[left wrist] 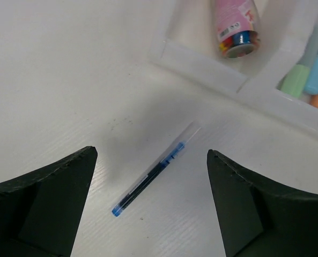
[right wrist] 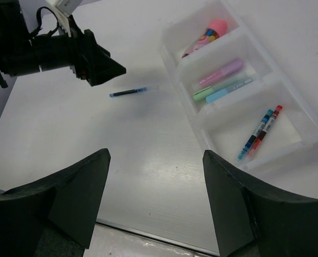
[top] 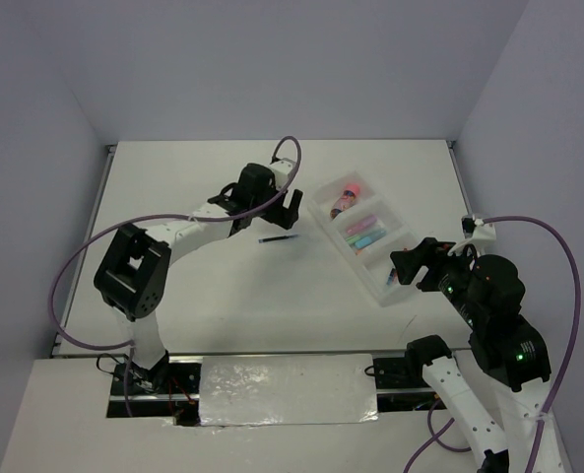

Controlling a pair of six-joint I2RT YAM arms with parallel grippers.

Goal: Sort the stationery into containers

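Observation:
A clear pen with a dark core and blue ends point(left wrist: 154, 174) lies on the white table, just left of the white organiser point(left wrist: 201, 64). Over it hovers my left gripper, open, its fingers on either side of the pen in the left wrist view and nothing held. One compartment of the organiser has a pink bottle point(right wrist: 207, 38). The middle one holds a pink marker point(right wrist: 223, 72), a green marker point(right wrist: 215, 90) and a blue marker point(right wrist: 231, 89). In the nearest compartment lie a blue pen point(right wrist: 255, 136) and a red pen point(right wrist: 265, 131). My right gripper is open and empty.
Bare table point(top: 242, 305) spreads in front of the pen and to its left. The right arm point(top: 493, 305) stands at the front right, its fingers near the organiser's front end in the top view. Grey walls close in the sides and back.

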